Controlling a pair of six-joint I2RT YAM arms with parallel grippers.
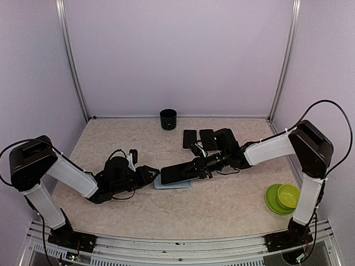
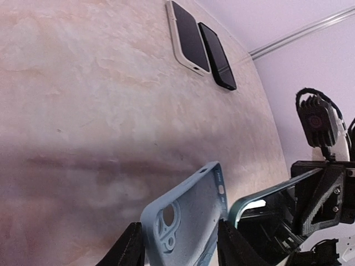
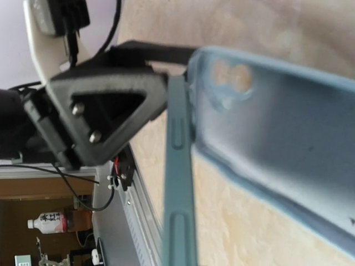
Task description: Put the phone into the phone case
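My right gripper (image 1: 199, 163) is shut on a dark phone (image 1: 175, 173) with a teal edge (image 3: 178, 183), held tilted just over the light blue case (image 1: 172, 185). In the left wrist view the phone (image 2: 266, 221) is beside the open case (image 2: 197, 210), whose camera cutout faces left. My left gripper has its two fingertips either side of the case's near end, apart from each other; whether they grip it is unclear. In the right wrist view the case's inside (image 3: 288, 138) shows next to the phone's edge.
Two phones (image 1: 189, 138) lie at the back, near a black cup (image 1: 168, 119). Green dishes (image 1: 283, 197) stand at the right front. The front and left of the table are otherwise clear.
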